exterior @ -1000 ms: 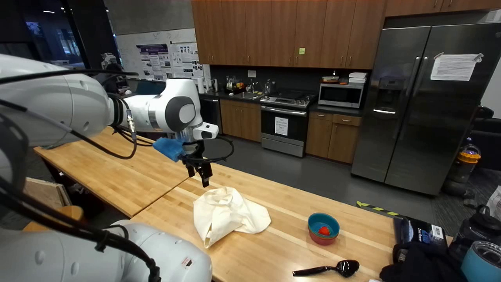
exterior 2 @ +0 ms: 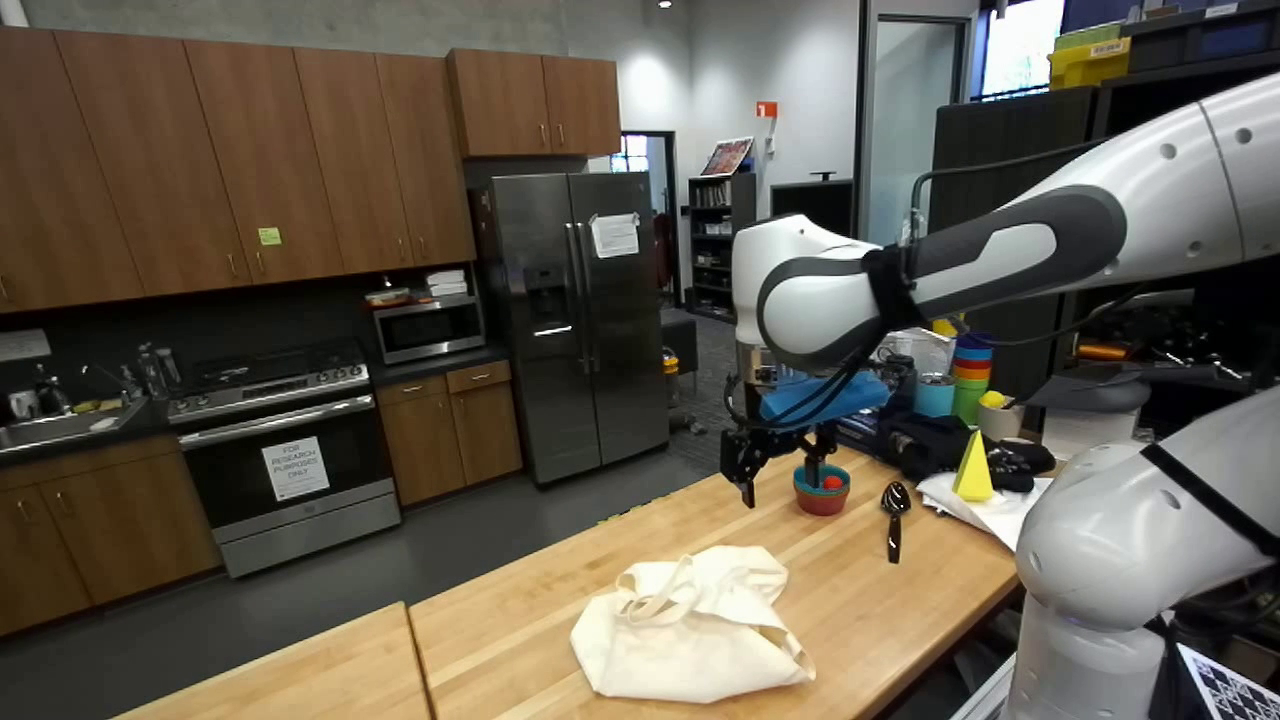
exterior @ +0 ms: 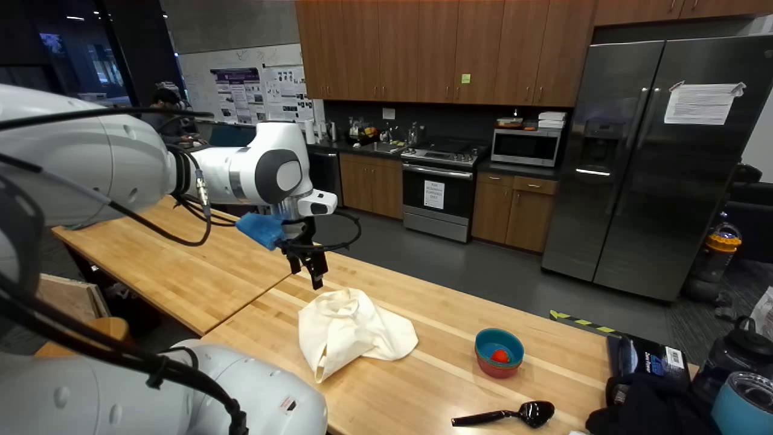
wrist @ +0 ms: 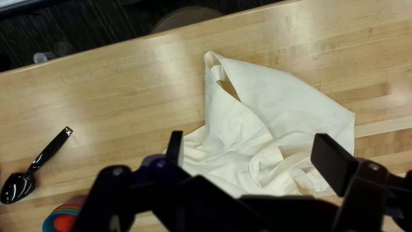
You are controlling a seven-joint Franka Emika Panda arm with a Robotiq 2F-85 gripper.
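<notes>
A cream cloth bag [exterior: 351, 330] lies crumpled on the wooden table, its strap loops [wrist: 270, 166] loosely curled on top in the wrist view. Above it hangs my gripper, open, its two dark fingers wide apart with only the bag visible below between them. In exterior view 2 the gripper [exterior 2: 780, 480] appears well above the tabletop, apart from the cloth. A stack of bowls [exterior: 499, 362], teal inside and reddish outside, holds a small red object [exterior: 500, 356]. Near it rests a black spoon [exterior: 537, 413].
A yellow wedge [exterior 2: 974, 469] stands on white material at the table's right end in exterior view 2. Dark cloth [exterior: 647, 406] and a blue tumbler [exterior: 744, 405] crowd the near right corner in exterior view 1. Bare tabletop [exterior: 435, 370] separates bag and bowls.
</notes>
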